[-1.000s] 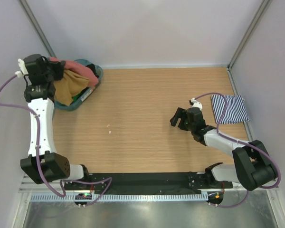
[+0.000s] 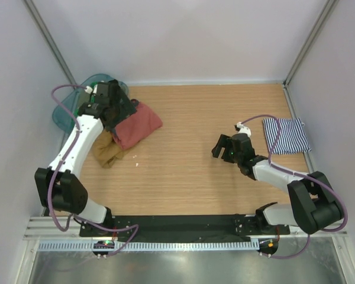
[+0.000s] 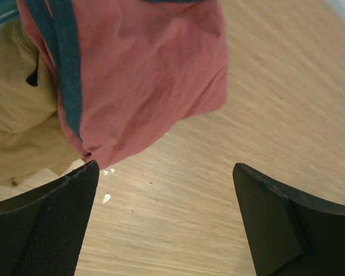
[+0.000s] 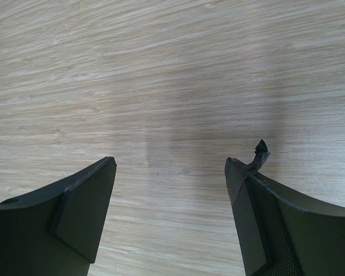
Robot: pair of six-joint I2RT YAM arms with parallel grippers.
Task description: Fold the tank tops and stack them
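A red tank top (image 2: 141, 126) with dark trim lies crumpled on the table at the upper left, overlapping a mustard one (image 2: 106, 152). Both spill out beside a blue-green bin (image 2: 63, 118), whose other garments are mostly hidden by my left arm. My left gripper (image 2: 122, 110) hangs open over the red top; the left wrist view shows the red cloth (image 3: 144, 75) below its spread fingers. My right gripper (image 2: 220, 147) stands open over bare table at the right, nothing between its fingers. A folded navy-and-white striped top (image 2: 286, 135) lies at the far right.
The middle and front of the table (image 2: 171, 171) are bare, with small white flecks near the mustard top. Walls enclose the back and both sides.
The red and mustard tops have come out of the bin onto the table and been let go. My left gripper moved right and down over the red top. The right arm is still.
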